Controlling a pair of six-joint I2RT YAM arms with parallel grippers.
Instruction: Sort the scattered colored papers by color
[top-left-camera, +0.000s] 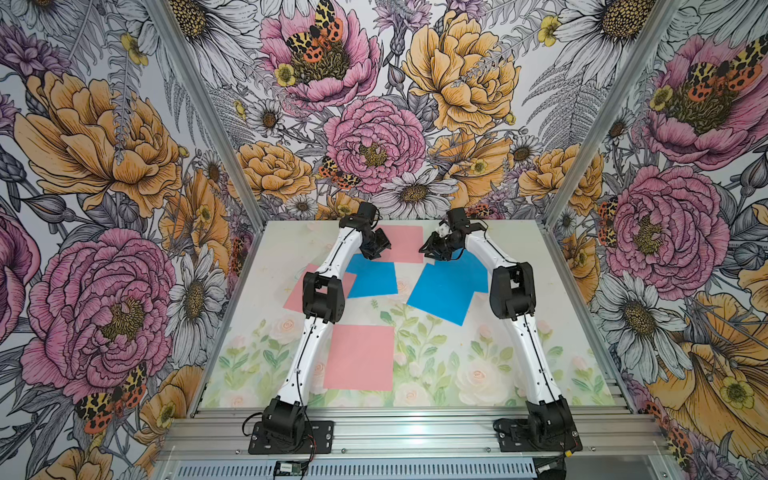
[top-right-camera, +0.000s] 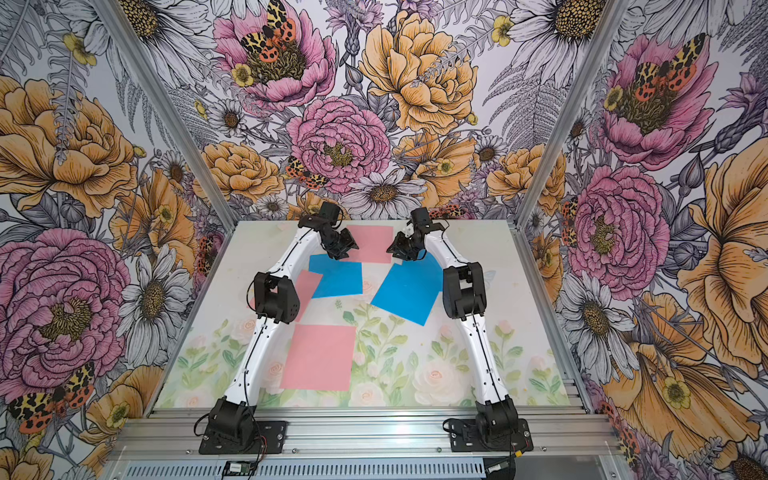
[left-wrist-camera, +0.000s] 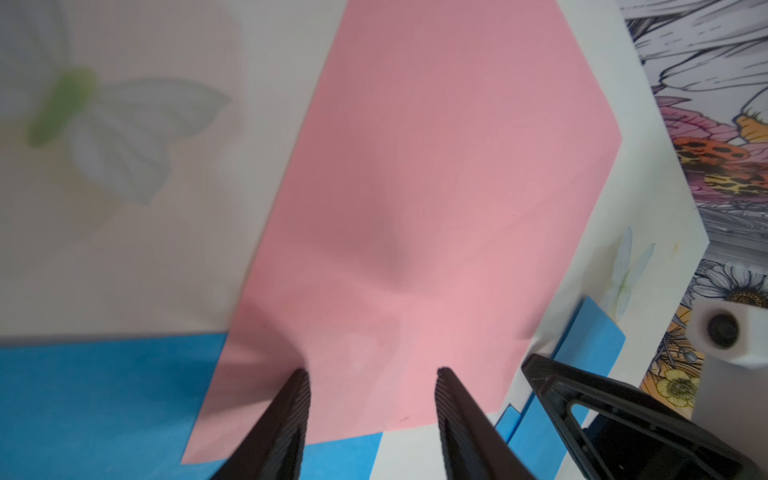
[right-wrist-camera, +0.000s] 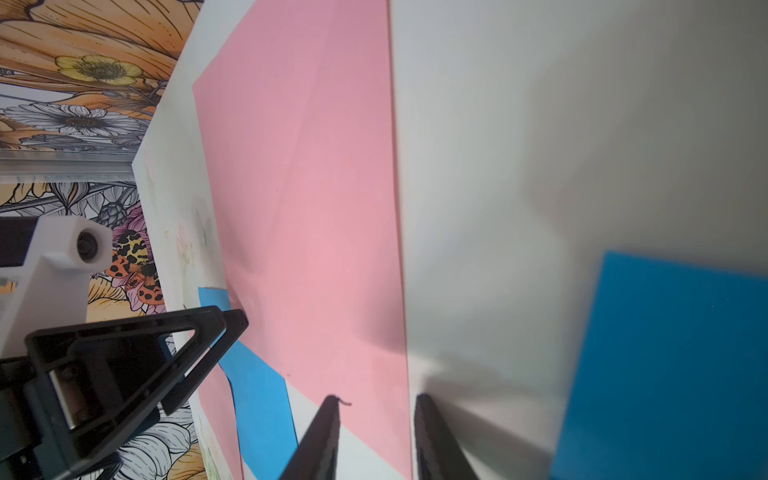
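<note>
The back pink paper (top-left-camera: 405, 242) lies flat between my two grippers. My left gripper is open over its near-left corner, which overlaps the left blue paper (left-wrist-camera: 104, 408). At its right edge, my right gripper has a narrower gap between its fingers, with that edge passing through the gap; no grip shows. Right of centre are overlapping blue papers (top-left-camera: 444, 296), partly under the right arm. Another pink paper (top-left-camera: 302, 294) lies partly under the left arm and touches the left blue paper. A separate pink paper (top-left-camera: 360, 357) rests nearer the front.
The floral table (top-left-camera: 448, 376) is bare at front centre and along the right side. Both grippers stand close together at the back, with the patterned wall (top-left-camera: 413, 194) just behind them. A metal rail (top-left-camera: 400, 424) runs along the front.
</note>
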